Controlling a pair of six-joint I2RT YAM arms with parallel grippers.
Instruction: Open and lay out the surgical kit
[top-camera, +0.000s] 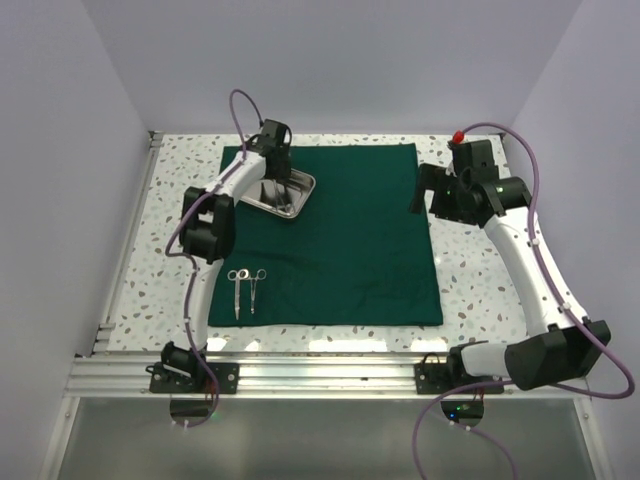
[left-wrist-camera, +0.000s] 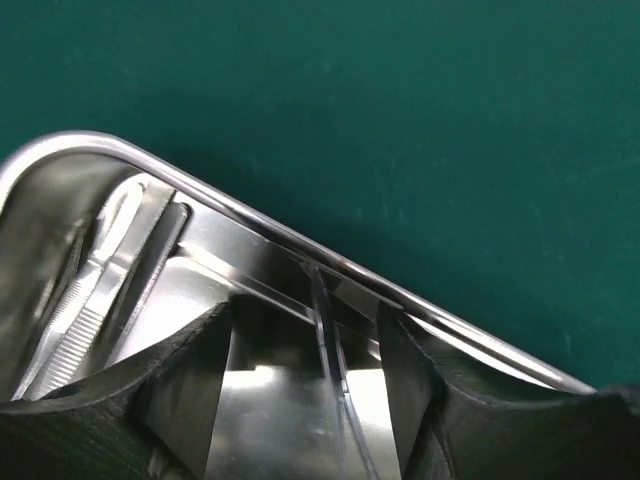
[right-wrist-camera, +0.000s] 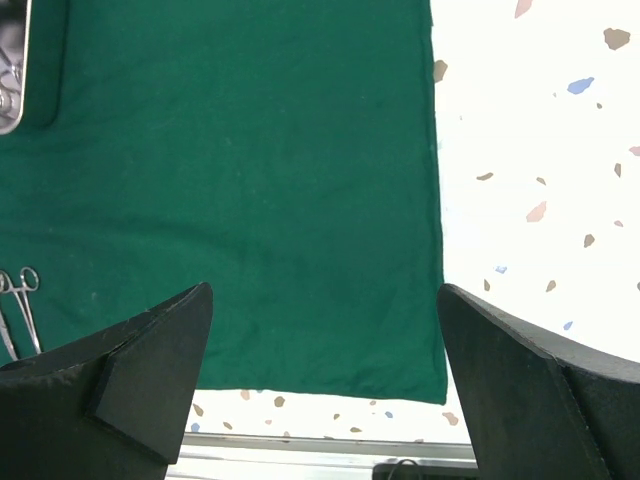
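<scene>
A metal tray (top-camera: 305, 196) lies on the green cloth (top-camera: 345, 250) at its upper left. My left gripper is part open over the tray's far side, its fingers (left-wrist-camera: 190, 385) on either side of a thin metal instrument (left-wrist-camera: 328, 345); neither finger visibly touches it. Tweezers (left-wrist-camera: 100, 280) and another slim tool lie at the tray's end. Two scissor-like instruments, one (top-camera: 237, 292) beside another (top-camera: 254, 290), rest on the cloth's lower left. High over the cloth's right side, my right gripper stands wide open and empty.
Most of the cloth's middle and right is bare. Speckled table (top-camera: 480, 280) shows around it, with a metal rail (top-camera: 320, 372) along the front edge and walls at the back and sides.
</scene>
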